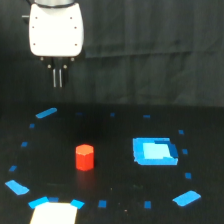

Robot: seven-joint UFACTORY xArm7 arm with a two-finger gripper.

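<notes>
A red block [84, 157] rests alone on the black table, left of centre. My gripper [57, 78] hangs from the white arm end [56, 32] at the upper left, its thin dark fingers pointing down, well above the block and a little to its left. The fingers look close together, and at this size I cannot tell whether they are open or shut. No object shows at their tips. To the right, a white patch framed in blue tape [138, 150] lies on the table.
Small blue tape marks dot the black table [120, 180]. Larger blue strips lie near its edges, one of them a strip [186, 198] at the lower right. A pale object [52, 214] is cut off by the bottom edge. Between block and framed patch the table is clear.
</notes>
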